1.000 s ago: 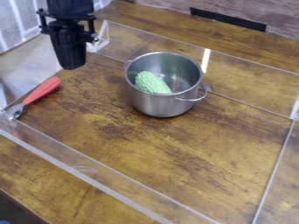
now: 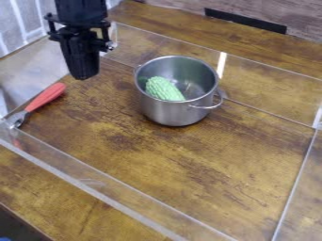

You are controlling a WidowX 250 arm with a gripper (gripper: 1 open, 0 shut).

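My gripper [image 2: 82,66] is at the upper left, raised over the wooden table with its dark tip pointing down; it looks shut, with nothing visible in it. To its right stands a steel pot [image 2: 184,105] with two handles, holding a green textured corn-like object [image 2: 164,89]. A red-handled utensil [image 2: 43,98] with a metal end lies at the left, below and left of the gripper.
Clear plastic barriers edge the wooden table [image 2: 189,179] on the left, back and right. The front and right parts of the table inside them are bare.
The gripper has shifted very slightly. The pot, the green object and the utensil have not moved.
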